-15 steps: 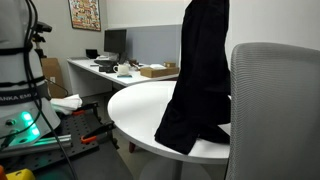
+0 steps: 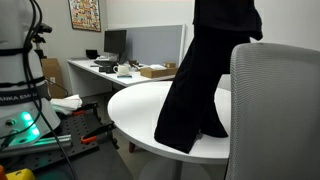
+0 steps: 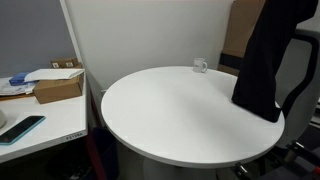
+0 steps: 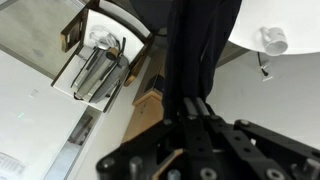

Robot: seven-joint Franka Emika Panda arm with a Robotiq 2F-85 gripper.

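A long black cloth (image 2: pixel 197 95) hangs down to the white round table (image 2: pixel 140 105), its lower end resting on the table's chair side. In the second exterior view the cloth (image 3: pixel 262 62) reaches the table's right edge, and its top runs out of the frame. From the wrist, the cloth (image 4: pixel 195 40) runs right up to the fingertips of my gripper, which is shut on it. The exterior views do not show the gripper itself; how much fabric lies between the fingers is hard to make out.
A white mug (image 3: pixel 200 65) stands at the table's back edge. A grey chair (image 2: pixel 275 115) stands close beside the table. A side desk holds a cardboard box (image 3: pixel 59 89) and a phone (image 3: pixel 22 130). Most of the tabletop is bare.
The cloth's upper part has shifted to the right and now spreads over toward the chair back. Its lower end stays on the table.
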